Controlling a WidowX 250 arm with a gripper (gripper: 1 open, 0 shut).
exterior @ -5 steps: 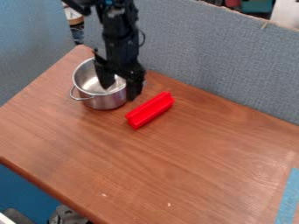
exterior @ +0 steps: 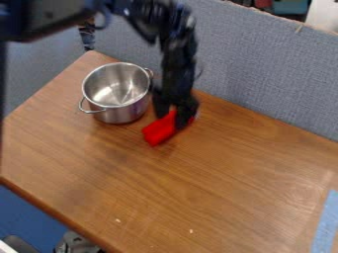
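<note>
A red bar-shaped object [exterior: 157, 134] lies diagonally on the wooden table to the right of a steel pot [exterior: 111, 90] with two wire handles. My dark gripper [exterior: 173, 112] is down over the bar's upper part, blurred, hiding some of it. Whether the fingers are open or closed around the bar cannot be made out.
The wooden table [exterior: 224, 193] is clear in front and to the right. A grey padded wall [exterior: 264, 69] runs along the back, and a strip of blue tape [exterior: 325, 219] is at the right edge.
My gripper has moved from above the pot to the right and down onto the red bar. The pot and bar look to be in the same places.
</note>
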